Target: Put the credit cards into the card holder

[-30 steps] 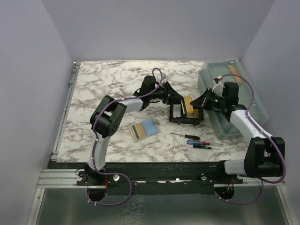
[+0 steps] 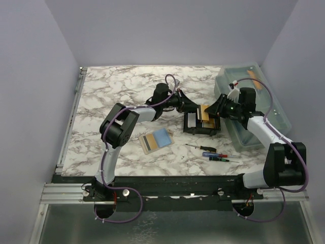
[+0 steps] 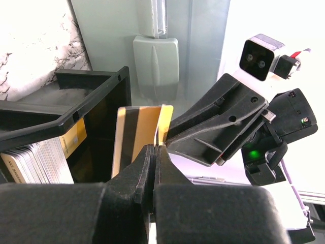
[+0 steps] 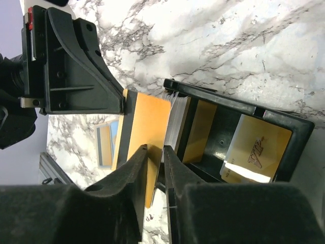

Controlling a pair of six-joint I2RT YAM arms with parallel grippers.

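Observation:
The black card holder point(image 2: 202, 130) lies on the table, its compartments partly filled. Over it stands an orange card with a black stripe point(image 4: 147, 119), its edge pinched between the tips of my left gripper, which is shut. My right gripper is at the card's other side, its fingers a little apart and close against the card. Inside the holder are a stack of white-edged cards point(image 3: 38, 165), a yellow card point(image 3: 73, 137) and a gold card with a drawing point(image 4: 258, 147). The card's lower edge is partly hidden.
On the table to the left lies an open wallet, blue inside, with a striped card point(image 2: 149, 143) in it. Several screwdrivers point(image 2: 210, 154) lie in front of the holder. A clear bin point(image 2: 249, 137) stands close on the right. The table's left side is otherwise free.
The orange card now stands at a different angle over the holder than a second ago. The right arm has shifted slightly; the left arm has hardly moved.

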